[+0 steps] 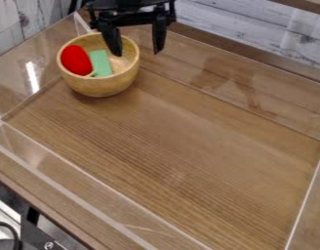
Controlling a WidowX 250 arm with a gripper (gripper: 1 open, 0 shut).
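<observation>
A wooden bowl [110, 86] sits at the upper left of the table, holding a red object [75, 61] and a green object [100, 61]. My black gripper [136, 41] is over the bowl's back part, its two fingers pointing down and spread wide apart, open. One finger is above the bowl, the other just to its right.
The wooden table [189, 166] is clear across the middle and right. Raised edges border it at the back and right. A dark cable lies at the bottom left corner.
</observation>
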